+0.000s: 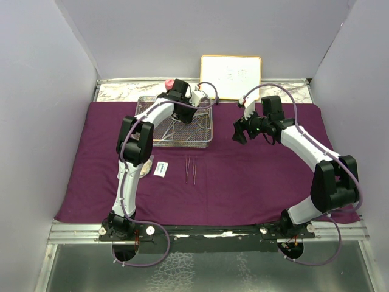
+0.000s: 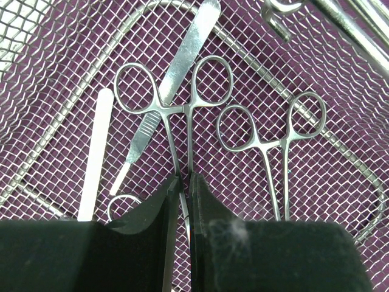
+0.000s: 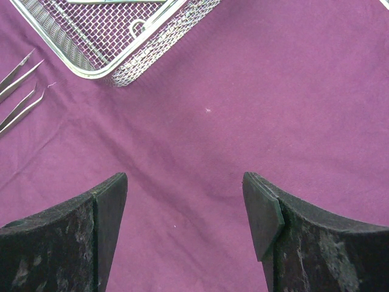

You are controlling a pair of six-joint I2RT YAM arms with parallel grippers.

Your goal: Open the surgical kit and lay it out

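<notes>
A wire mesh tray (image 1: 205, 139) holds steel instruments: haemostats (image 2: 265, 145), a flat handle (image 2: 185, 52) and a white handle (image 2: 95, 152). My left gripper is down in the tray, its fingertips close together at the shanks of the middle haemostat; whether they grip it is unclear. My right gripper stands open and empty over the purple cloth, right of the tray. Two pairs of tweezers (image 1: 194, 172) lie on the cloth in front of the tray.
A white packet (image 1: 160, 169) and a pale bundle (image 1: 145, 168) lie near the left arm. A white board (image 1: 230, 74) stands behind. The cloth (image 1: 243, 188) at front right is clear.
</notes>
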